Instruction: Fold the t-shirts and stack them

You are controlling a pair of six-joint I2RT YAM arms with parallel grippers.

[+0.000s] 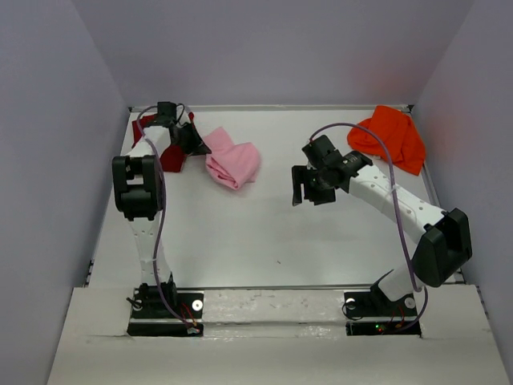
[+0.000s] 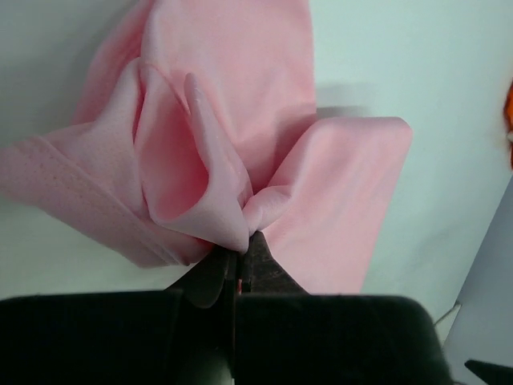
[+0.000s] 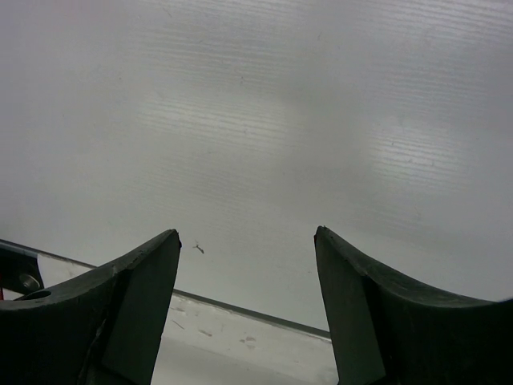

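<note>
A pink t-shirt (image 1: 236, 164) lies bunched on the upper left of the table, with my left gripper (image 1: 202, 151) shut on a gathered fold at its left side; the left wrist view shows the pink cloth (image 2: 329, 200) pinched between the fingertips. A dark red shirt (image 1: 172, 160) lies at the far left, partly under the left arm. An orange-red shirt (image 1: 389, 140) rests at the back right. My right gripper (image 1: 309, 192) stands open over bare table, nothing between its fingers.
The white table (image 1: 240, 241) is clear in the middle and front. Grey walls stand on the left, right and back.
</note>
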